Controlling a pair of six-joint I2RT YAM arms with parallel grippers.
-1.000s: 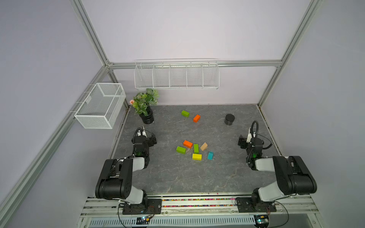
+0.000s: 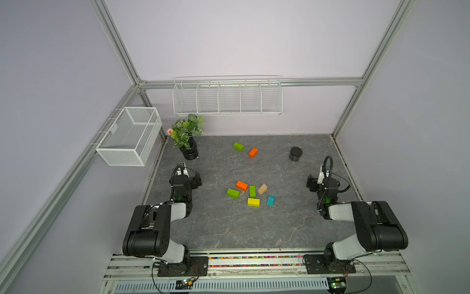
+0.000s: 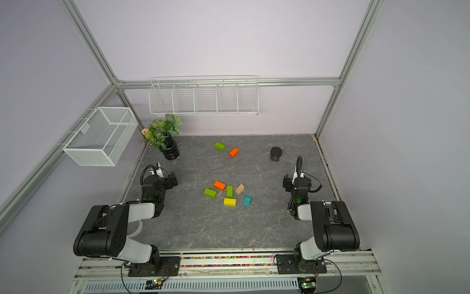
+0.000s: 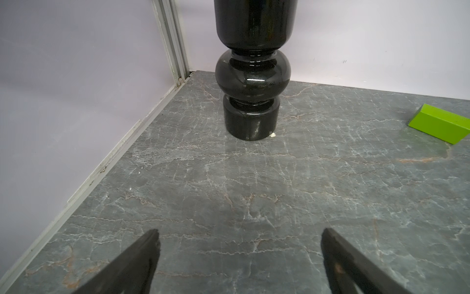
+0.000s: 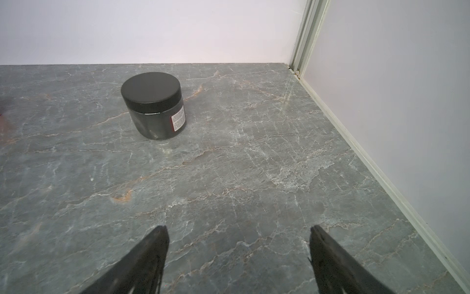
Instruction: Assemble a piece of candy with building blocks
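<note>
Loose blocks lie flat on the grey table. Near the middle are an orange block, green blocks, a yellow block, a wooden block and a blue block. Farther back lie another green block and another orange block. My left gripper is at the left side, open and empty, facing the plant's black pot. My right gripper is at the right side, also open and empty, apart from every block.
A potted plant stands at the back left, a black round jar at the back right. A wire basket hangs on the left wall, a wire rack on the back wall. The table between the grippers and around the blocks is largely clear.
</note>
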